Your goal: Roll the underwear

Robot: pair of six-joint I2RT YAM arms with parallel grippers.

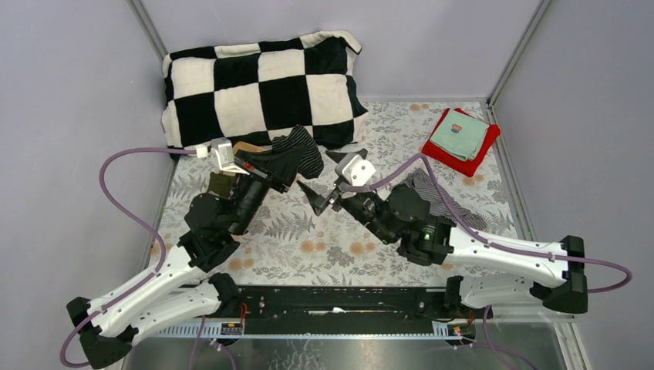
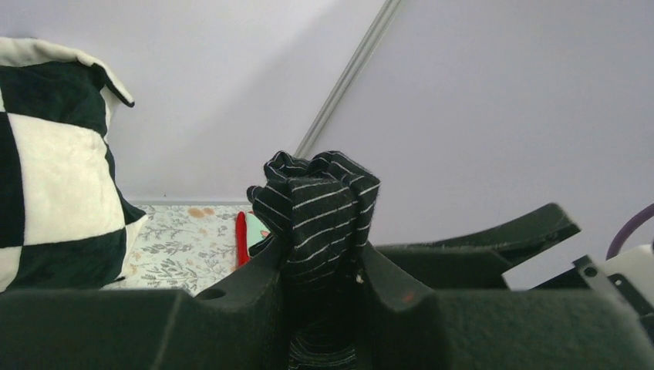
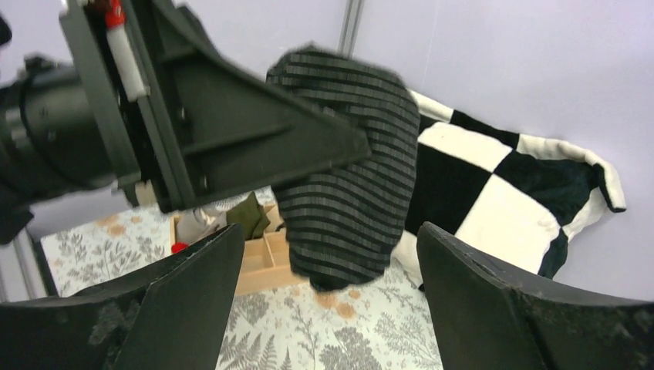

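A bundle of dark underwear with thin pale stripes [image 1: 306, 151] is lifted above the table, and my left gripper [image 1: 291, 158] is shut on it. In the left wrist view the bundled cloth [image 2: 328, 208] sticks out past the pinching fingers [image 2: 247, 308]. Seen from the right wrist, the striped roll [image 3: 347, 177] hangs beyond the wide-apart fingers [image 3: 173, 293] of my right gripper. Over the middle of the table, that right gripper stands open, a little way from the bundle, with nothing between its fingers.
A compartment box [image 3: 262, 266] holding several cloth pieces stands at the left. The checkered pillow [image 1: 262, 89] fills the back. Red cloth [image 1: 469, 162] with a mint piece [image 1: 460, 135] lies back right; grey striped cloth [image 1: 441, 202] lies partly behind the right arm.
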